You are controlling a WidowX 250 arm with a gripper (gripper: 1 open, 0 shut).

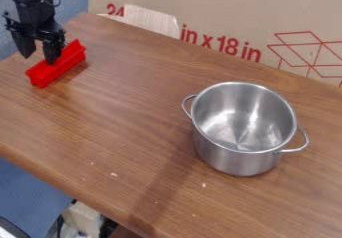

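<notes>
My black gripper [38, 42] is at the upper left, low over a red block [54, 70] that lies at the table's left edge. The gripper's tips are at or just beside the block's upper part. Whether they are open or shut on it is too small to tell. A steel pot [243, 132] with two side handles stands upright on the right of the wooden table.
A cardboard box [254, 27] with red print stands behind the table along the back. The middle and front of the table are clear. Blue surface shows beyond the left edge.
</notes>
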